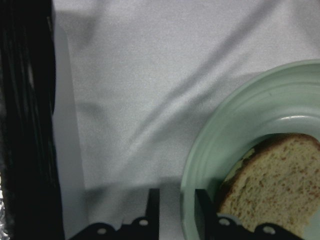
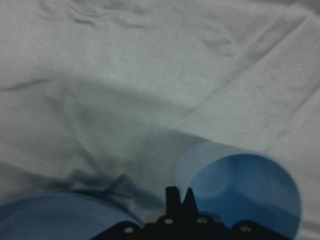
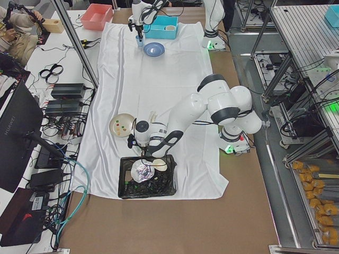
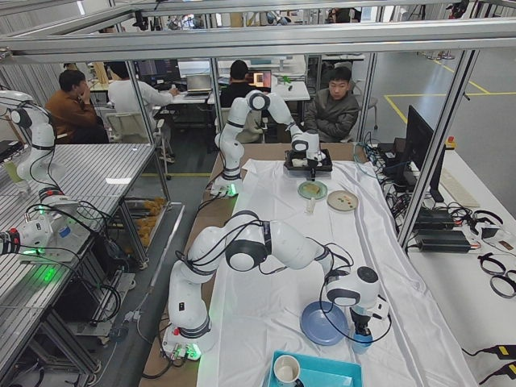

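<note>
My left gripper stands open over the edge of a green plate [image 1: 270, 92] with a browned slice of bread [image 1: 270, 185], beside the black tray [image 3: 127, 188]. A beige plate [image 3: 117, 123] holds small pieces. The black tray contains a foil-covered round item [image 3: 142, 170] and a pale round item [image 3: 160, 164]. At the far end, my right gripper is shut, its fingertips at the near rim of a blue cup [image 2: 260, 190], beside a blue plate [image 4: 324, 321]; whether they touch the cup is unclear.
A turquoise bin [image 4: 322, 371] with a white mug [image 4: 287, 369] stands beside the blue plate. The white cloth between the two arms is mostly clear. A monitor [image 3: 16, 135], cables and black boxes crowd the side table.
</note>
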